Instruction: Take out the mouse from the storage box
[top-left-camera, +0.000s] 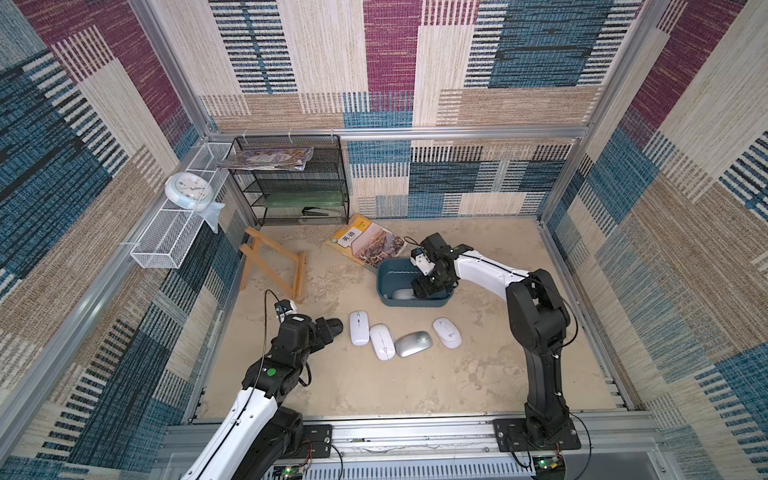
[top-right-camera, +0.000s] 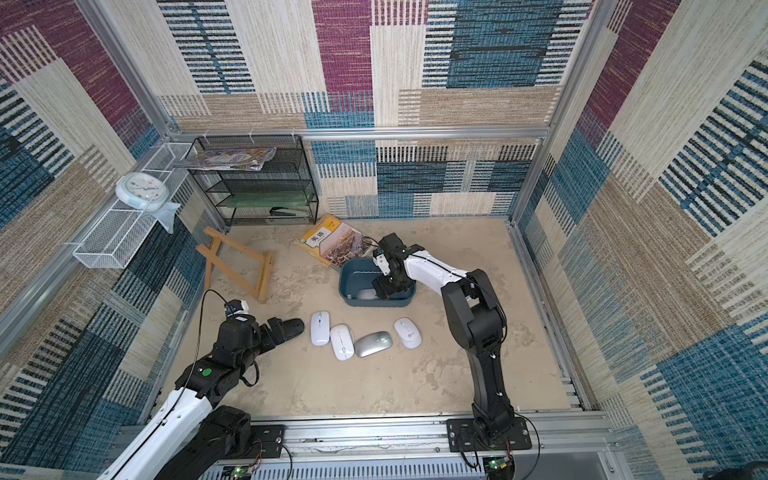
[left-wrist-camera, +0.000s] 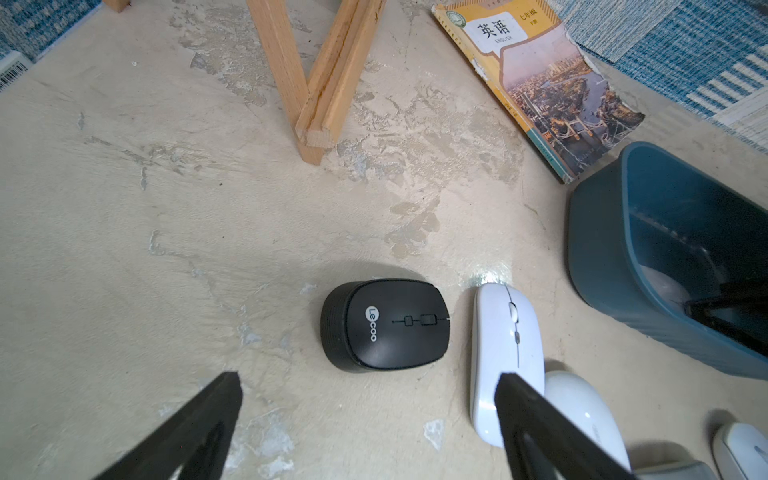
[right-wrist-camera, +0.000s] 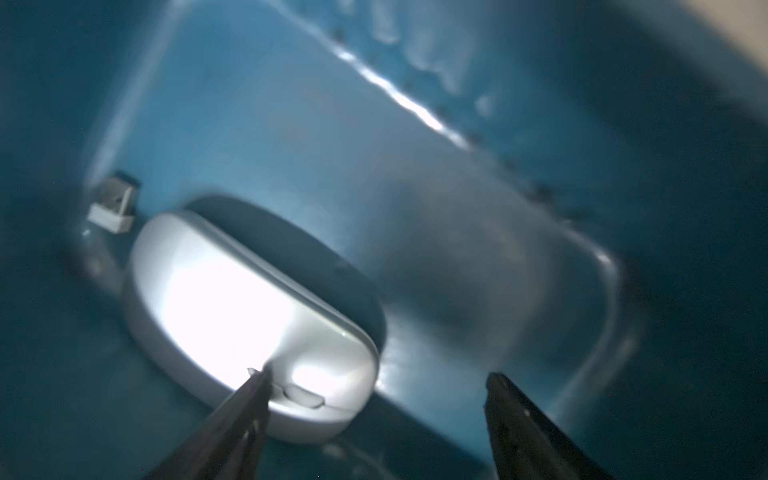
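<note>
A silver mouse (right-wrist-camera: 224, 304) lies on the floor of the dark teal storage box (left-wrist-camera: 600, 232), a small USB receiver (right-wrist-camera: 112, 208) beside it. My right gripper is down inside the box with its fingers apart, the left fingertip over the mouse's wheel end and the right over bare box floor. Nothing is clearly held. My left gripper stands open above the table, just short of a black Lecoo mouse (left-wrist-camera: 384, 324), with nothing between its fingers.
Several white and silver mice (top-left-camera: 413, 343) lie in front of the box. An English textbook (top-left-camera: 360, 236) lies behind it, a wooden stand (top-left-camera: 296, 272) to the left, a black wire rack (top-left-camera: 288, 208) at the back. The table is clearer at the right.
</note>
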